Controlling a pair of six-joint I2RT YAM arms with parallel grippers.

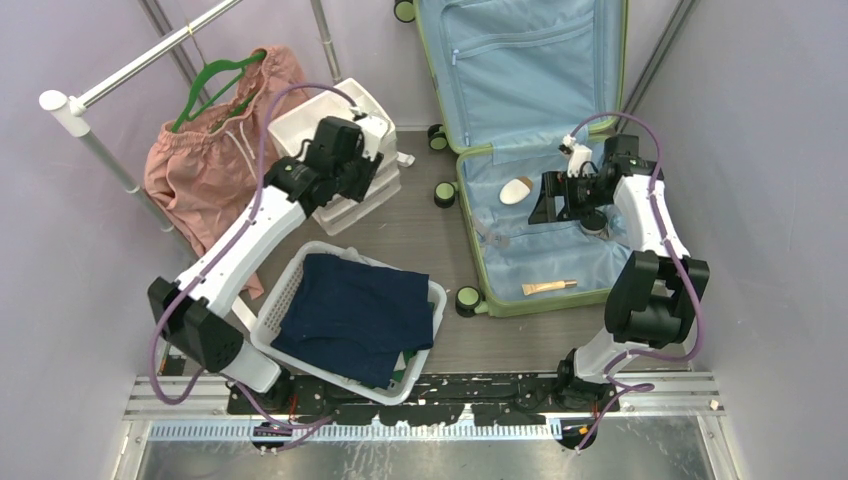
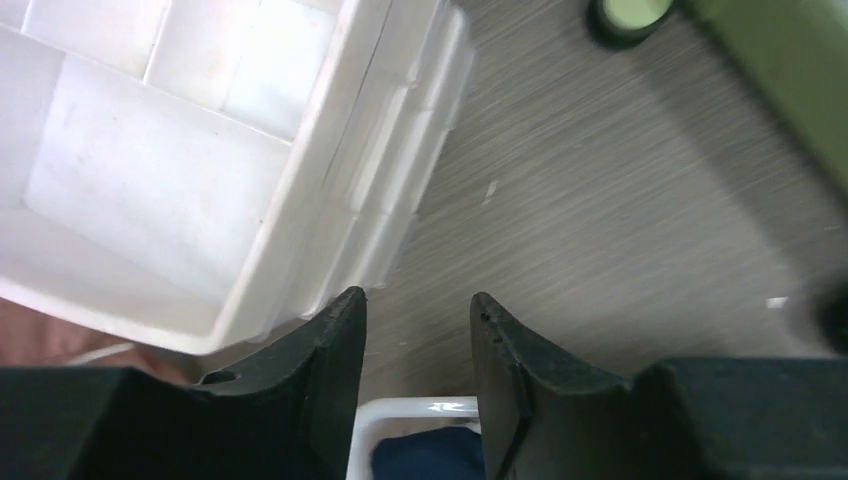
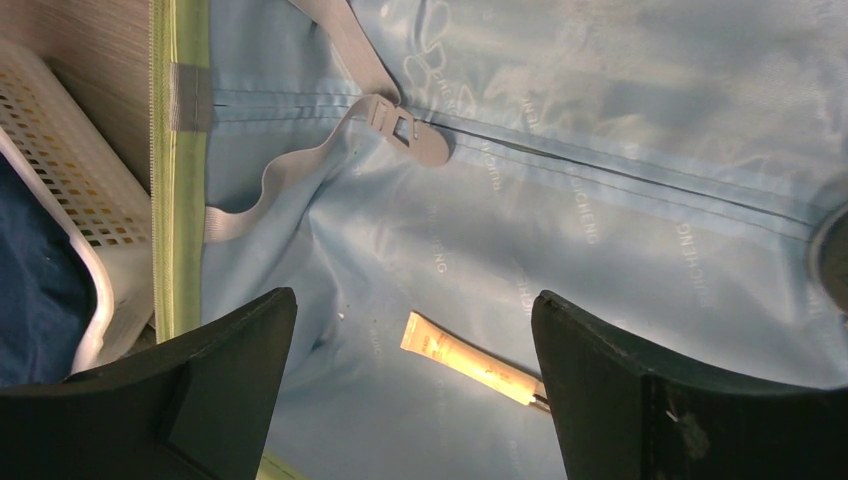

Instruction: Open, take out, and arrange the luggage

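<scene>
The green suitcase (image 1: 480, 250) lies open, blue lining showing. Inside are a white oval item (image 1: 515, 190), a beige tube (image 1: 548, 286) (image 3: 470, 362), a strap buckle (image 3: 405, 130) and a dark round item (image 3: 830, 258), partly hidden. My right gripper (image 1: 555, 198) hangs open over it, nothing between the fingers. My left gripper (image 1: 360, 170) is part open and empty above the white drawer organiser (image 1: 310, 125), whose compartments fill the upper left of the left wrist view (image 2: 160, 170).
A white basket (image 1: 435, 320) holding dark navy clothing (image 1: 355, 315) stands at the front left. A pink garment (image 1: 200, 190) hangs on a green hanger from the rack (image 1: 160, 50). Bare floor (image 1: 420, 230) lies between organiser and suitcase.
</scene>
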